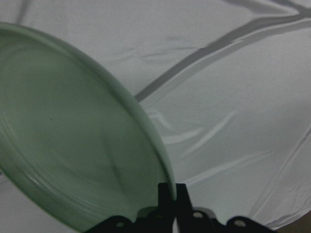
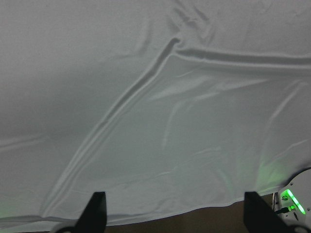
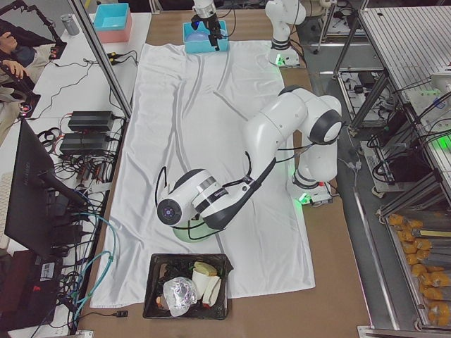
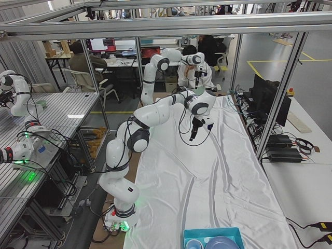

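A pale green dish [image 1: 73, 121] fills the left half of the left wrist view, with my left gripper closed on its rim. In the camera left view that dish [image 3: 189, 234] is mostly hidden under the white arm. My right gripper stands open over the white cloth [image 2: 146, 121], nothing between its fingers.
A black crate [image 3: 150, 296] with mixed items sits at the cloth's near end in the camera left view. A blue bin [image 4: 188, 237] with blue dishes stands at the other end. The middle of the cloth is clear. Monitors and cables line one side.
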